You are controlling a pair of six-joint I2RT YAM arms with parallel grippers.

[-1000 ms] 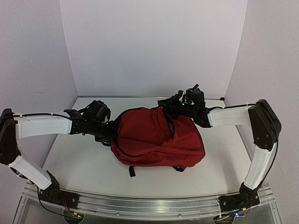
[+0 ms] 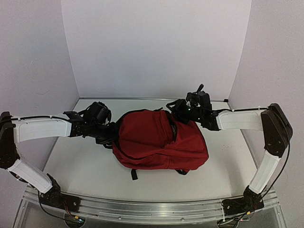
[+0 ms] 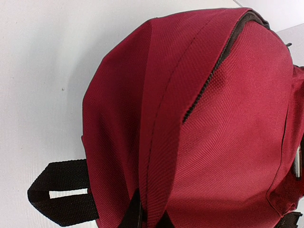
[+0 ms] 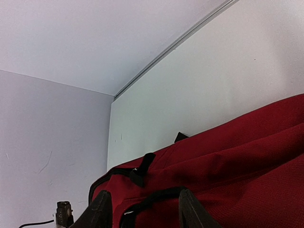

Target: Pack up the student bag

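Observation:
A red bag (image 2: 147, 133) lies on its side in the middle of the table, with a black zipper (image 3: 209, 80) along its edge. At its left end, my left gripper (image 2: 112, 136) is shut on a fold of the red cloth; in the left wrist view the fold runs down between the dark fingers. Over the bag's upper right part hovers my right gripper. Its fingers (image 4: 101, 209) stand wide apart, and nothing is held between them. A zipper pull and black strap (image 4: 141, 171) show beyond them. The bag's inside is mostly hidden.
A black loop (image 3: 59, 192) sticks out from the bag's left end. Two short straps (image 2: 134, 174) reach out at its front. Bare white table (image 2: 85, 166) surrounds the bag, with walls at the back and both sides.
My right gripper has shifted a little to the right above the bag, its arm moving out with it. The left arm and the bag look almost unchanged.

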